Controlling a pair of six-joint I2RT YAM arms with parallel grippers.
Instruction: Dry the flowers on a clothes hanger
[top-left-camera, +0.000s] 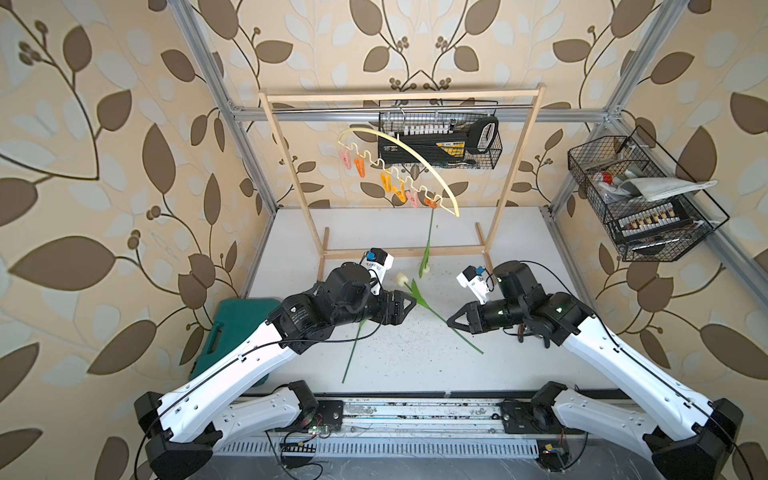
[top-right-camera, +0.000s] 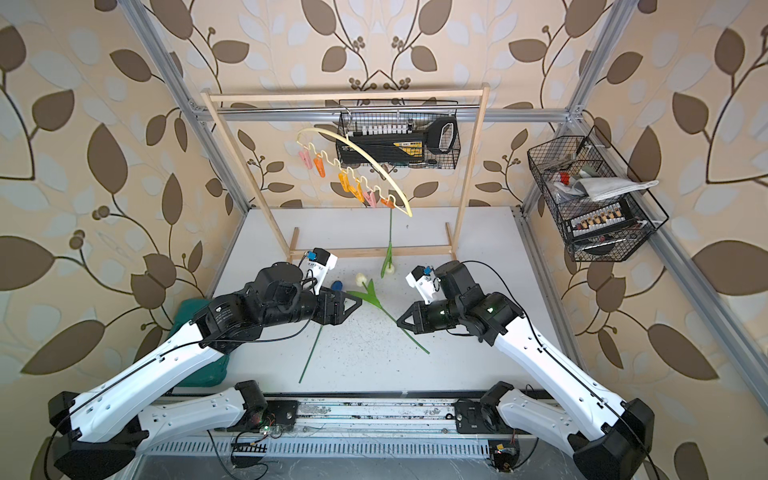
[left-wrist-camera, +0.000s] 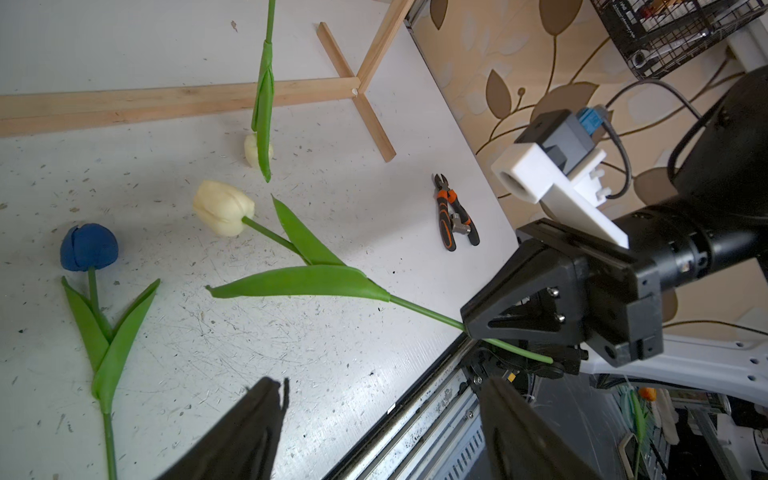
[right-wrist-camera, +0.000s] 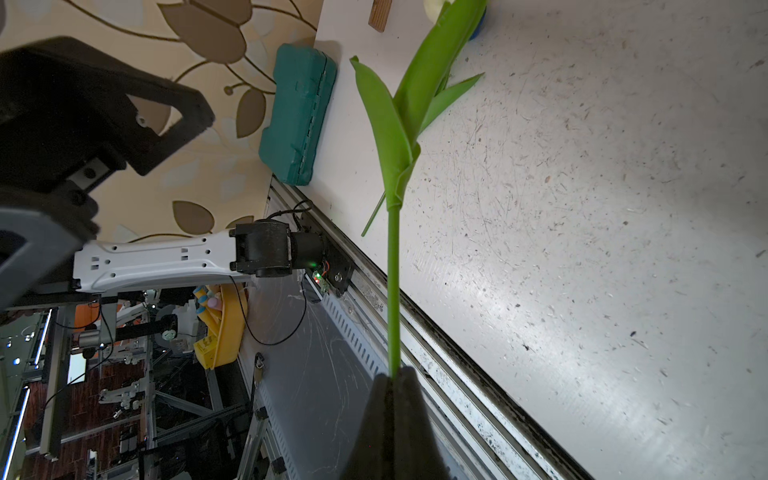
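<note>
In the left wrist view, a white tulip (left-wrist-camera: 222, 209) with green leaves is held by its stem, my right gripper being shut on it near the stem's end. Another white tulip (top-left-camera: 425, 252) hangs upside down from a clip at the right end of the pale yellow hanger (top-left-camera: 426, 165), which is on the wooden rack. Flat on the table lies a blue tulip (left-wrist-camera: 89, 248), its bloom partly hidden by my arm from above. My left gripper is open and empty, left of the held tulip's leaves.
Several pink and orange clothespins (top-left-camera: 386, 181) are clipped along the hanger. Cutters (left-wrist-camera: 453, 212) lie on the table's right side; a teal case (right-wrist-camera: 300, 112) stands at its left edge. Wire baskets (top-left-camera: 640, 196) hang on the walls. The front middle of the table is clear.
</note>
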